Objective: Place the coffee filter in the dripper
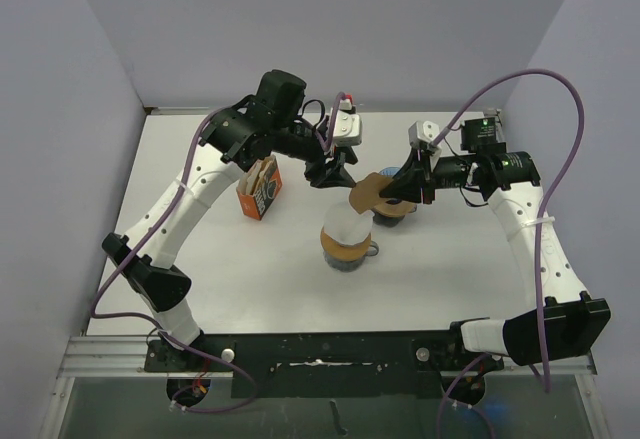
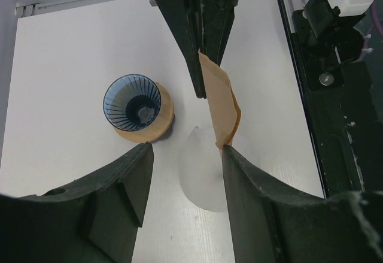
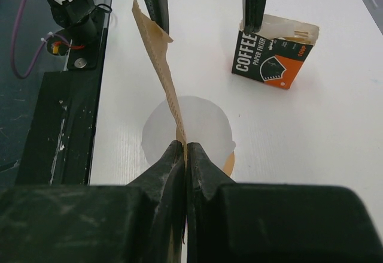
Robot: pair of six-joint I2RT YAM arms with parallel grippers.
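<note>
The brown paper coffee filter (image 1: 369,193) hangs from my right gripper, which is shut on its edge. In the right wrist view the sheet stands nearly edge-on. My left gripper is open, one finger beside the filter's free edge; whether they touch I cannot tell. Below the filter, a white cone-like piece (image 1: 347,224) sits on a wooden collar (image 1: 345,250), over a cup with a handle. A ribbed dark dripper (image 2: 132,102) with its own wooden collar stands behind to the right, its inside empty in the left wrist view.
An orange and black box of paper filters stands at the back left, open at its top. Much of the white table (image 1: 260,289) is bare in front and to the left.
</note>
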